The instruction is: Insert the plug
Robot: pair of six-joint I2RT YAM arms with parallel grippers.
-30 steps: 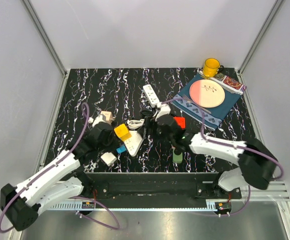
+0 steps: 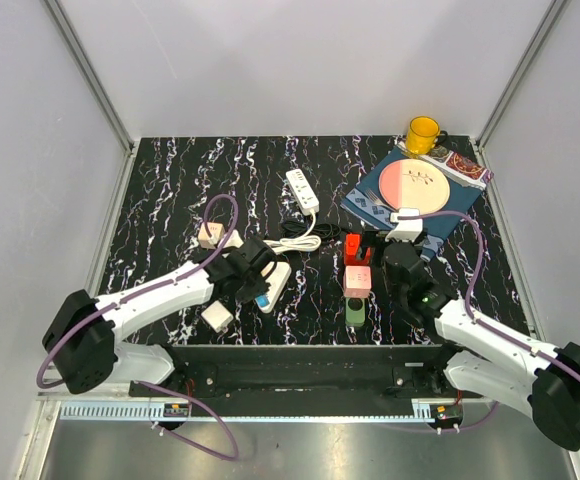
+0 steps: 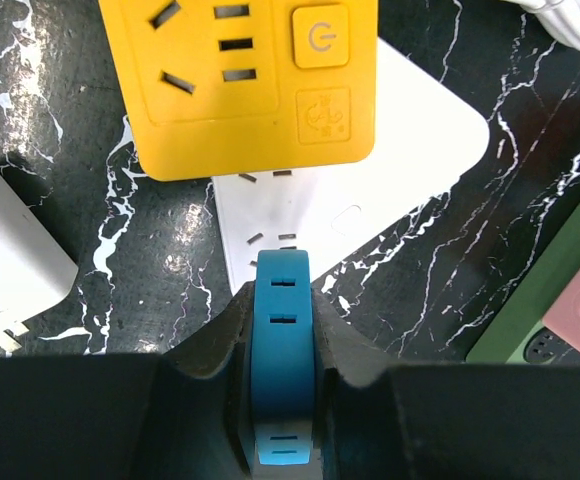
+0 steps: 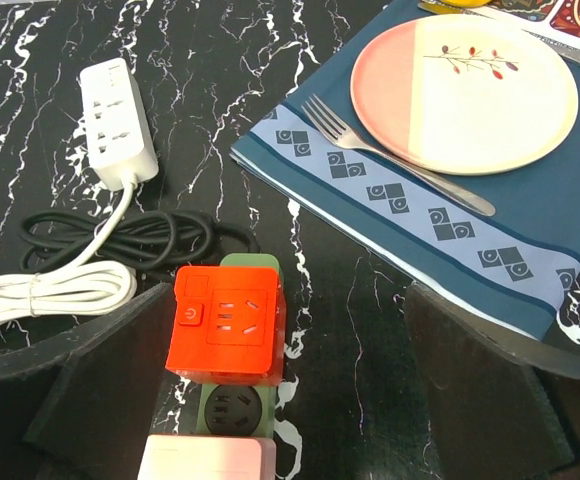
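In the left wrist view, my left gripper is shut on a blue cube plug, over the near end of a white strip. A yellow plug with a power button sits at the strip's other end. Whether the blue plug touches the strip, I cannot tell. My right gripper is open with nothing in its grip. A red plug on a green strip shows near its left finger, with a pink plug lower down. The left arm hides the yellow plug from above.
A white power strip with coiled cords lies behind the middle. Pale blocks stand around the left arm. At the back right are a placemat, plate, fork and yellow mug. Dark table is clear at back left.
The left gripper has moved rightward with the blue plug, from beside the strip to over its near end. My right arm has swung right, from near the white strip to above the red plug.
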